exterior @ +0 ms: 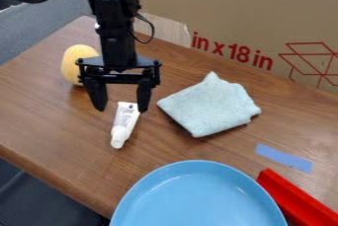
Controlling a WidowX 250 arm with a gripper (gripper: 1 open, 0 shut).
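Note:
My black gripper hangs open over the wooden table, its fingers on either side of the upper end of a white tube, which lies lengthwise toward the front. Whether the fingers touch the tube or the table, I cannot tell. Behind the gripper on the left sits a yellow rounded object, partly hidden by the arm. A folded pale blue cloth lies to the right.
A blue plate is at the front, with a red object at its right and a strip of blue tape behind that. A cardboard box stands along the back. The left of the table is otherwise clear.

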